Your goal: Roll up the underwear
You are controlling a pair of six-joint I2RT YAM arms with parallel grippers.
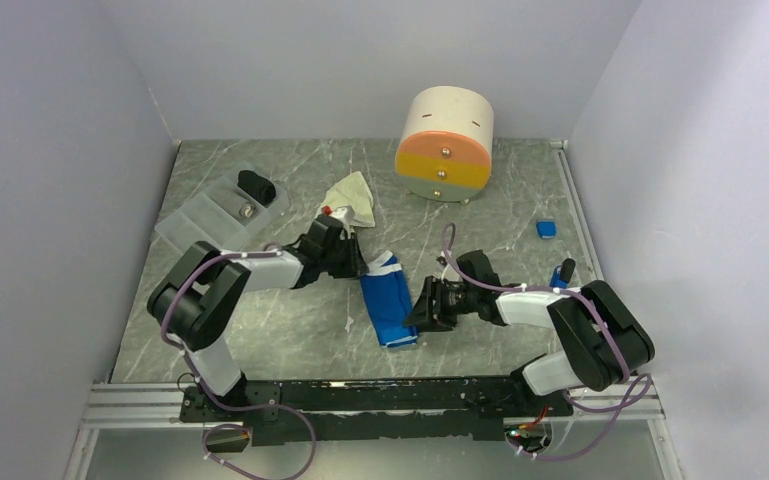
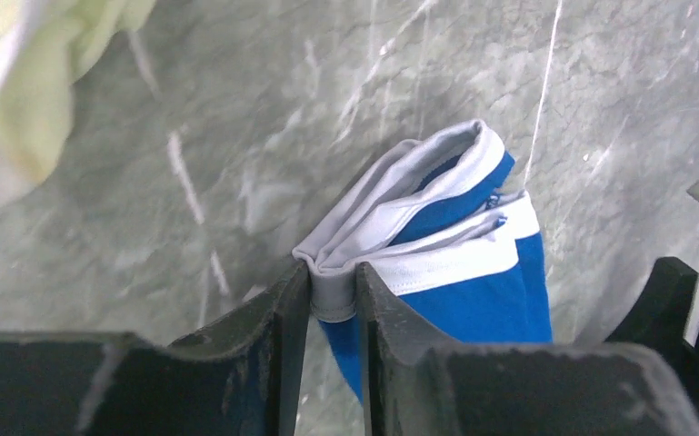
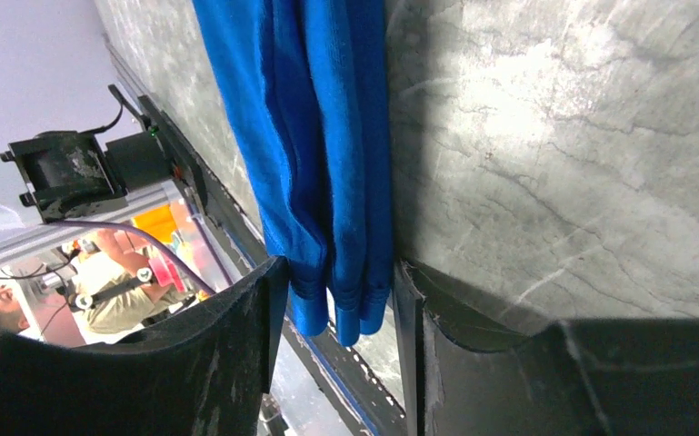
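The blue underwear (image 1: 386, 301) with white bands lies folded on the table between my two arms. My left gripper is at its far end, shut on a corner of the white waistband (image 2: 454, 259); part of the fold stands up loosely from the table. At the near end, the right gripper has its fingers on either side of the bunched blue layers (image 3: 332, 173). The cloth fills the gap there and seems to touch both fingers, but how firmly they press cannot be told.
A pale yellow cloth (image 1: 359, 196) lies close behind my left gripper. At the back left is a clear divided tray (image 1: 205, 222); a coloured drawer box (image 1: 447, 145) stands at the back. Small blue items (image 1: 546, 229) lie on the right.
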